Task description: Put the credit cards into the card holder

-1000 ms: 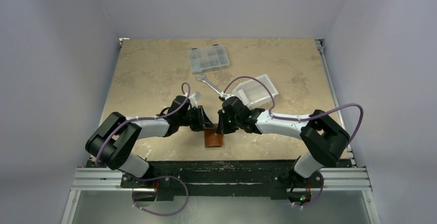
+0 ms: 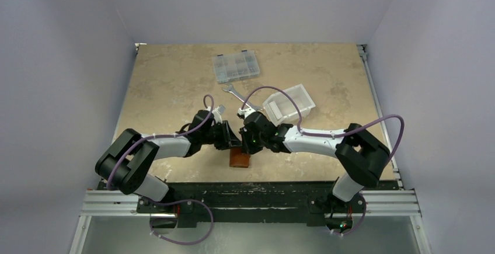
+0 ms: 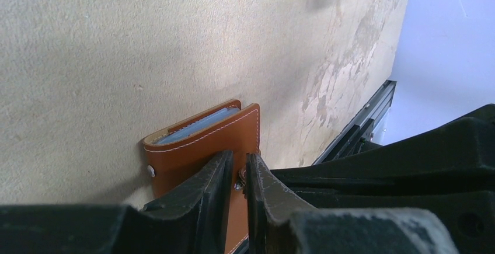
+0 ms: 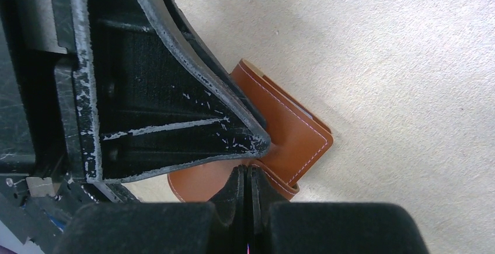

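The brown leather card holder (image 2: 239,159) lies near the table's front edge, between both grippers. Its upper edge faces up in the left wrist view, where pale, translucent card sleeves (image 3: 204,124) show between the leather covers. My left gripper is shut on the leather of the card holder (image 3: 201,149), near a metal snap. In the right wrist view, my right gripper is shut, its tips against a folded edge of the card holder (image 4: 286,128); nothing shows between its fingers. The left gripper's black finger (image 4: 192,102) covers part of the holder there. I cannot make out any loose credit card.
Behind the right arm stands a white bin (image 2: 299,99) with something white inside. A wrench (image 2: 236,93) lies between it and a clear compartment box (image 2: 236,66) at the back. The table's left and right back areas are otherwise free.
My right gripper has shifted a little to the left. The card holder and the left gripper have slid slightly left too.
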